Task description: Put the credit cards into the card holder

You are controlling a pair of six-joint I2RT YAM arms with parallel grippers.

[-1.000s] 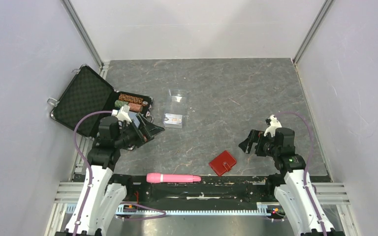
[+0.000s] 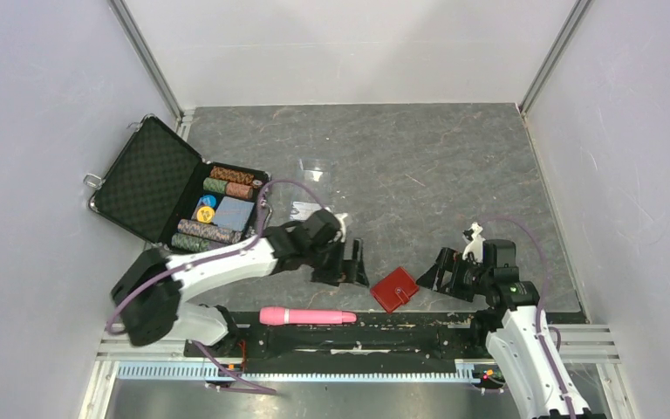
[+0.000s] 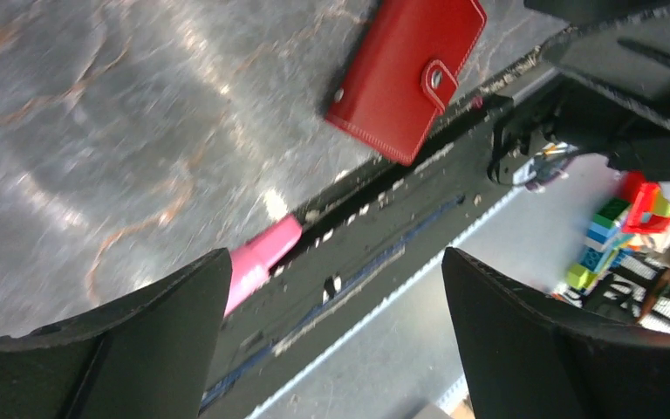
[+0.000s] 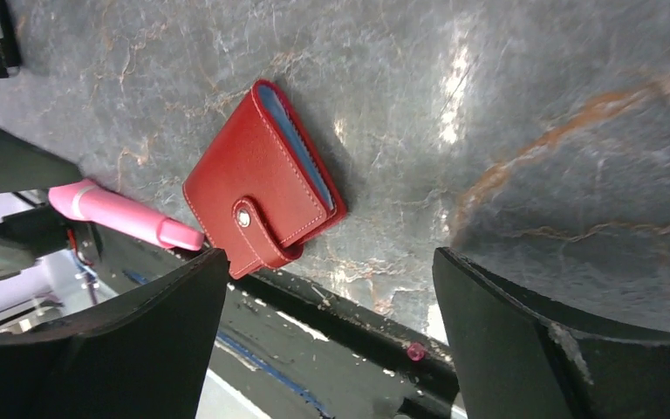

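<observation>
A red leather card holder with a snap strap (image 2: 393,289) (image 3: 397,78) (image 4: 249,183) lies on the grey table near the front edge. My left gripper (image 2: 349,271) hangs just left of it, open and empty. To its right, my right gripper (image 2: 436,279) is open, nothing between its fingers, with the holder ahead of it. A clear box (image 2: 314,175) with a white card (image 2: 304,210) in it lies farther back, partly behind the left arm's cable.
An open black case (image 2: 148,175) with chips stands at the back left. A pink marker-like tube (image 2: 307,316) lies along the front edge. The back and right of the table are otherwise clear.
My left arm has swung right and toward the front, from beside the case to near the card holder. My right gripper has moved slightly toward the holder and the front.
</observation>
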